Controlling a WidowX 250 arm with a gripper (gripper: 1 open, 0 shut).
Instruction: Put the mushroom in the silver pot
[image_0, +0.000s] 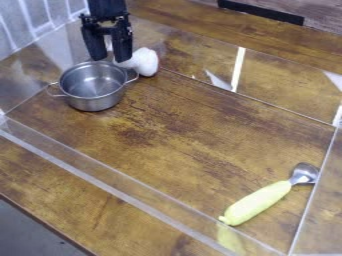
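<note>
The silver pot (92, 92) stands upright at the far left, a handle on either side. The white mushroom (146, 63) is outside the pot, close against its back right rim near the handle; whether it touches the rim I cannot tell. My black gripper (111, 58) hangs over the pot's back edge, just left of the mushroom. Its two fingers (123, 46) are spread apart with nothing held between them.
A spoon with a pale yellow-green handle (255, 204) lies at the front right. Clear walls (114, 186) edge the wooden table. The middle of the wood surface (201, 135) is free.
</note>
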